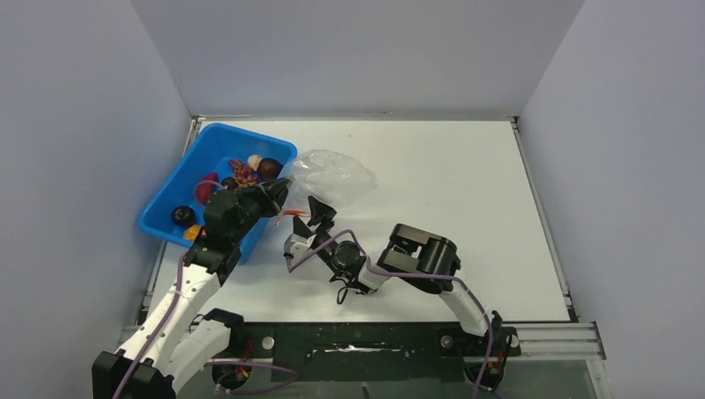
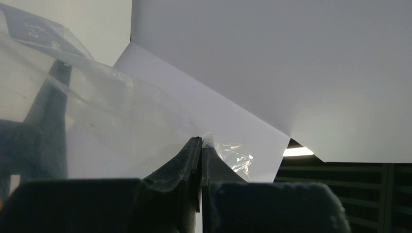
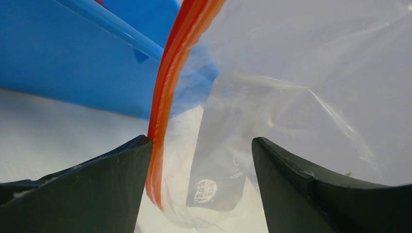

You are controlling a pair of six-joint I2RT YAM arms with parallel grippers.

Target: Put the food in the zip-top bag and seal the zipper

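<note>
The clear zip top bag (image 1: 331,174) hangs from my left gripper (image 1: 286,184), beside the blue bin (image 1: 166,208) of food. In the left wrist view the fingertips (image 2: 192,148) are closed on crumpled plastic of the bag (image 2: 97,111). My right gripper (image 1: 306,213) is below it, part open. In the right wrist view the orange zipper strip (image 3: 164,107) runs down beside one fingertip, and the bag spreads behind and between the open fingers.
The bin holds fruit and vegetables, including grapes and dark round pieces. The white table (image 1: 449,174) is clear at the back and right. Walls stand on three sides.
</note>
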